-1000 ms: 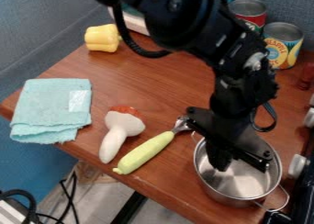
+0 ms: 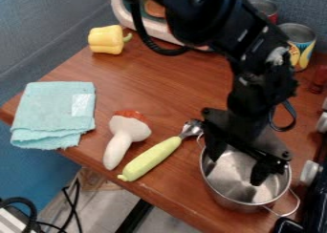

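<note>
My gripper point(image 2: 250, 151) hangs over and partly inside a steel pot point(image 2: 240, 192) at the table's right front; its fingers are dark and I cannot tell whether they are open or shut, or what is between them. Left of the pot lie a spoon point(image 2: 190, 129) with a pale yellow-green handle point(image 2: 151, 158) and a white toy mushroom point(image 2: 125, 136) with an orange top.
A folded teal cloth point(image 2: 52, 114) lies at the left edge, a yellow pepper point(image 2: 107, 40) at the back left. Cans point(image 2: 296, 46) stand at the back right. The middle of the wooden table point(image 2: 153, 84) is clear.
The arm and gripper have shifted slightly at the pot over the last second. The other objects stay in place.
</note>
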